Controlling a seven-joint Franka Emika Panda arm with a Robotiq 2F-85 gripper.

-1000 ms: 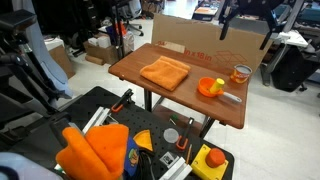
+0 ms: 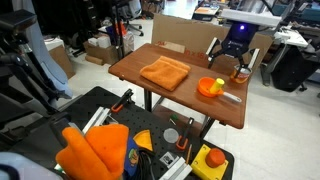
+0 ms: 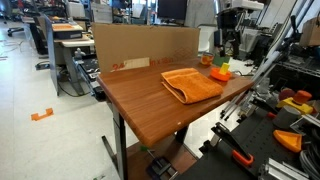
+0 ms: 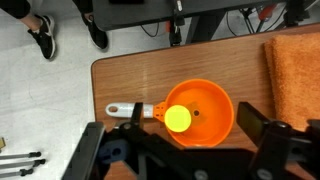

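An orange bowl (image 2: 206, 90) rests on the wooden table, with a yellow cylindrical object (image 2: 219, 86) upright at it. From above, in the wrist view, the yellow object's round top (image 4: 178, 118) appears within the left part of the bowl (image 4: 212, 112). My gripper (image 2: 227, 59) hangs above the table's far right part, fingers pointing down and spread wide. In the wrist view the open gripper has a finger on either side of the bowl and yellow object; nothing is held. A pale flat handle (image 4: 124, 109) lies beside the bowl.
An orange towel (image 2: 165, 71) covers part of the table left of the bowl. A copper-coloured can (image 2: 240, 74) stands near the back right edge. Cardboard (image 3: 145, 45) rises behind the table. Bare wood (image 3: 150, 105) shows at the front left.
My gripper has come down towards the table, to just behind the bowl in exterior view 1. It stays open. The bowl, yellow object and towel have not moved.
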